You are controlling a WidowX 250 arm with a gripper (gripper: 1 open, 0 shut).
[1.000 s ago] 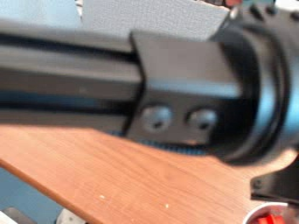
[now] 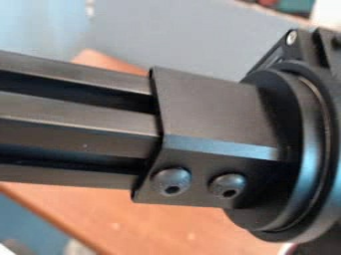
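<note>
A black extruded arm beam (image 2: 67,120) crosses the camera view from the left into a bracket (image 2: 200,139) with two bolts, joined to a round black joint (image 2: 286,169) on the right. No gripper fingers can be seen.
Behind and below the arm lies a brown wooden table top (image 2: 94,214), with a pale area at the lower left. The arm covers most of the view.
The view has shifted, with the arm now lower and sharper in frame. The red object in a white container seen about a second ago at lower right is no longer visible.
</note>
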